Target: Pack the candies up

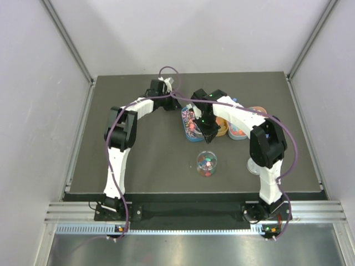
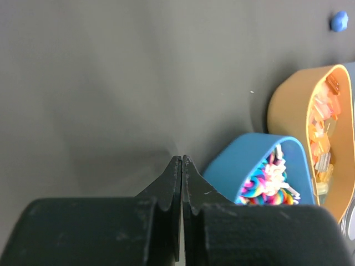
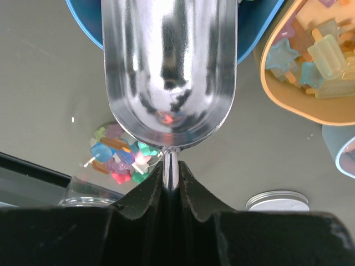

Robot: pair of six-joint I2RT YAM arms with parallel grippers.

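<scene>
My right gripper is shut on the thin handle of a shiny metal scoop (image 3: 172,83), held over the blue bin (image 3: 89,22). In the top view the blue bin (image 1: 189,136) holds colourful candies (image 1: 187,116). A clear round jar (image 1: 206,163) stands in front of it with mixed candies (image 3: 119,155) inside. My left gripper is shut, nothing showing between its fingers, just left of the blue bin (image 2: 227,160). A silver lid (image 3: 277,200) lies to the right of the jar.
An orange bin (image 2: 299,100) of candies is beside the blue one, with more candy bins (image 1: 239,137) farther right. A small blue object (image 2: 339,21) lies behind the bins. The table's left side (image 1: 150,160) is clear.
</scene>
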